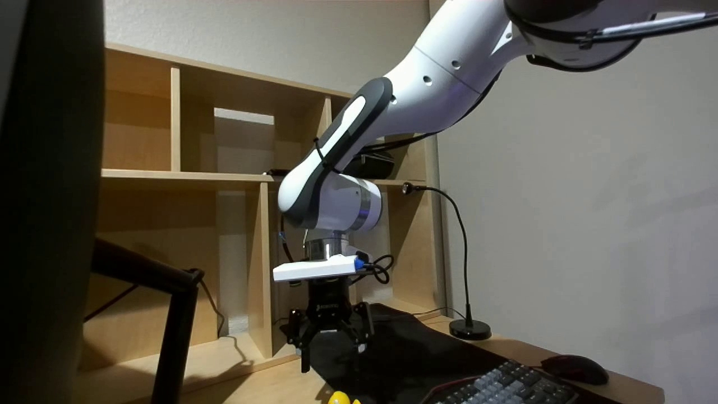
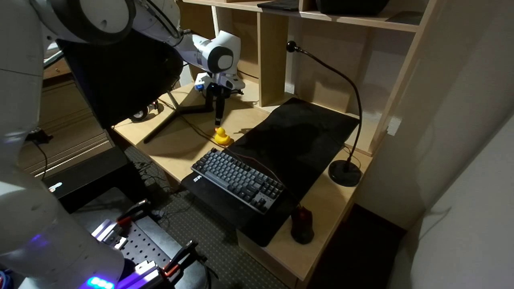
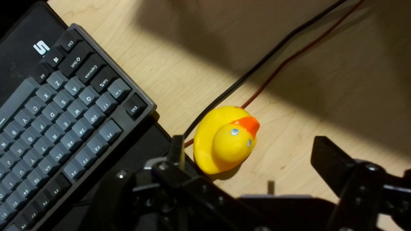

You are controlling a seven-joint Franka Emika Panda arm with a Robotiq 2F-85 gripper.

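On the light wooden desk sits a yellow rubber duck with an orange beak, upright at the edge of the black mat. In exterior view 2 the duck lies just below and in front of my gripper. From the wrist camera, my gripper has its fingers wide apart, the duck showing nearer the left one and nothing held. Exterior view 1 has the open gripper hanging above the desk, with only the top of the duck visible at the bottom edge.
A keyboard rests on the black mat beside the duck. Black and red cables run along the desk by the duck. A mouse, a desk lamp and a monitor stand stand farther off.
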